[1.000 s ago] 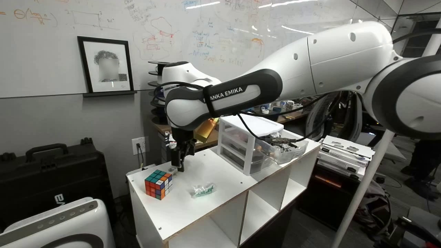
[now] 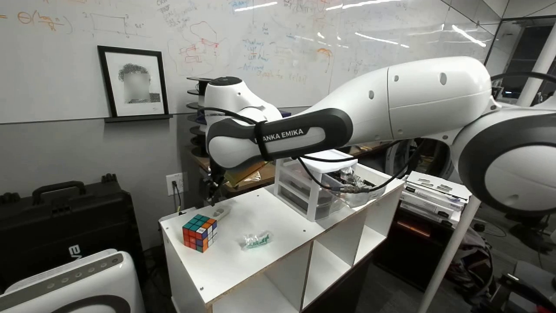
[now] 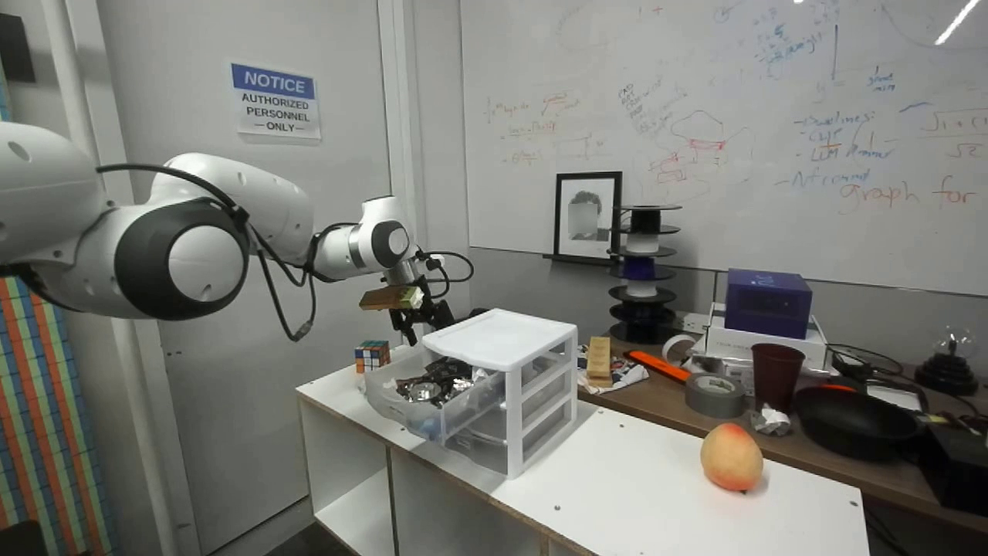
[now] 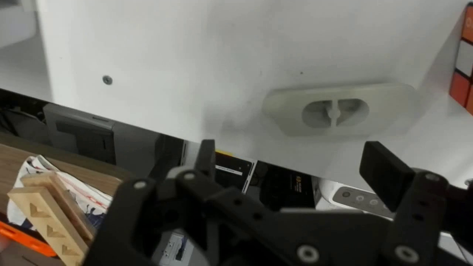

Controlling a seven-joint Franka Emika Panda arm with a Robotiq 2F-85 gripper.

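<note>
My gripper stands open in the wrist view, its two dark fingers wide apart and nothing between them. Just ahead of the fingertips, a pale grey flat piece (image 4: 390,106) with two oval recesses lies on the white shelf top (image 4: 164,57), close to its edge. In exterior view 1 this pale piece (image 2: 222,213) rests behind the Rubik's cube (image 2: 199,233), with the gripper (image 2: 212,197) above the shelf's far edge. A clear plastic packet with green print (image 2: 256,240) lies to the right of the cube.
A white drawer unit (image 3: 500,337) stands on the shelf, its open clear drawer (image 3: 435,422) full of wrapped items. To its right in exterior view 2 sits a peach-coloured fruit (image 3: 732,458). The wooden side table (image 3: 639,398) carries tape, a cup and a pan. Bare shelf surrounds the packet.
In exterior view 1 the gripper has moved up and left, away toward the shelf's far edge, and now looks tilted. More of the pale piece shows. Cube and packet have not moved.
</note>
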